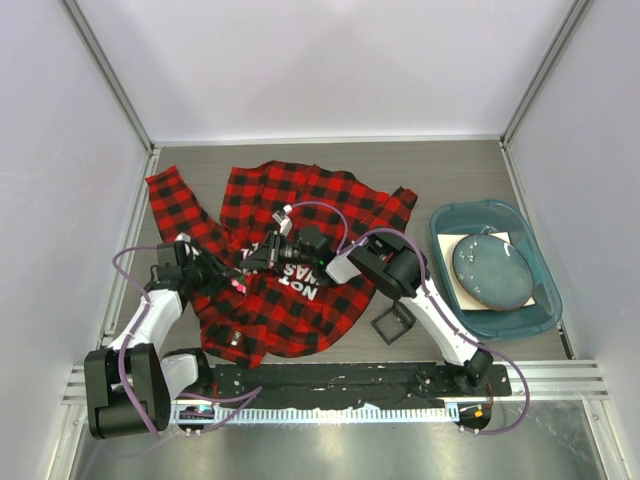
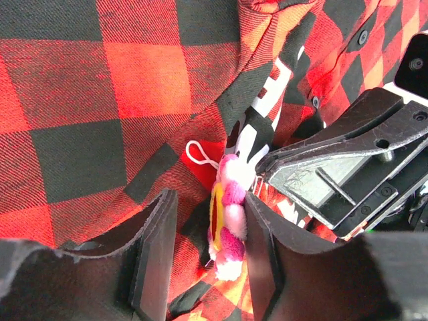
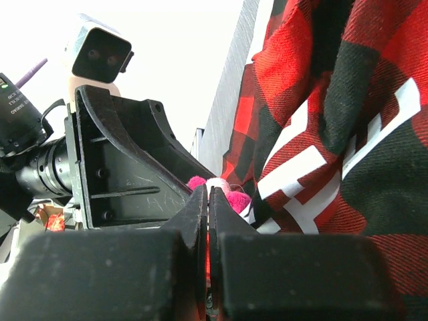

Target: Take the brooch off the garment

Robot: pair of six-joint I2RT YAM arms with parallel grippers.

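The brooch [image 2: 233, 214], fuzzy pink and white with a yellow part, stands on edge against the red and black checked garment [image 2: 73, 154] in the left wrist view. My left gripper is part open around it. The brooch lies close to the right-hand finger [image 2: 257, 231], with a gap to the left-hand one. A white loop of string [image 2: 195, 152] shows beside its upper end. My right gripper is shut, and nothing shows between its fingertips. Pink fuzz of the brooch [image 3: 237, 200] appears just behind those tips; its fastening is hidden.
A teal bin [image 1: 545, 312] holding a dark round object [image 1: 493, 272] stands at the right. A small black frame [image 1: 393, 322] lies between garment and bin. Bare table [image 1: 430, 170] shows behind the garment. White lettering [image 1: 300, 283] marks the cloth.
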